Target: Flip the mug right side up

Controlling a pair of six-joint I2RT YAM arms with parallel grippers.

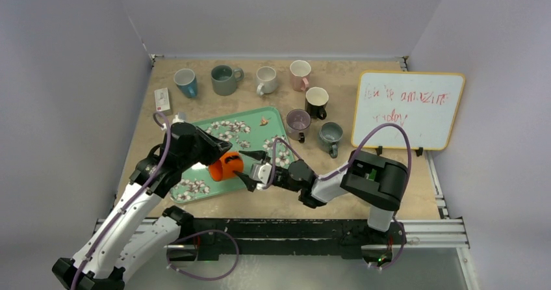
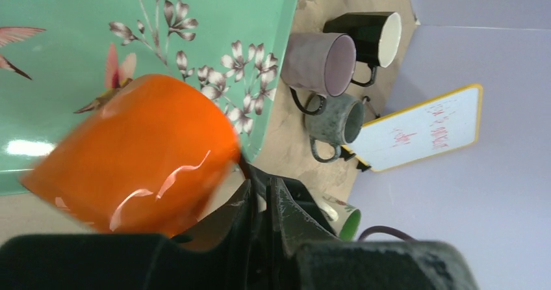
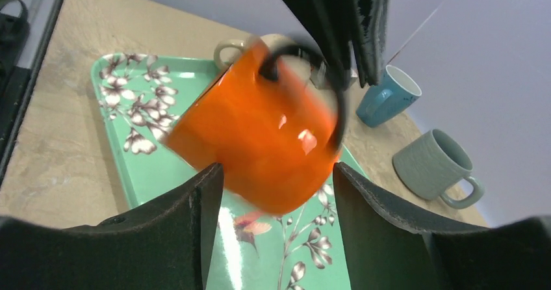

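The orange mug [image 1: 227, 166] is tilted on its side above the green tray, its open end toward the left in the top view. My left gripper has its fingers close together at the mug's dark handle [image 3: 312, 59]. In the left wrist view the mug's body fills the lower left, blurred. My right gripper is open. Its fingers [image 3: 206, 199] are spread on either side of the mug in the right wrist view, with no contact visible.
The green tray [image 1: 269, 118] lies below both grippers. Several mugs stand behind and right of it, among them a purple mug [image 1: 298, 121] and a grey-blue mug [image 1: 330, 134]. A whiteboard [image 1: 408, 108] is at the right, a small white box [image 1: 162, 100] at the left.
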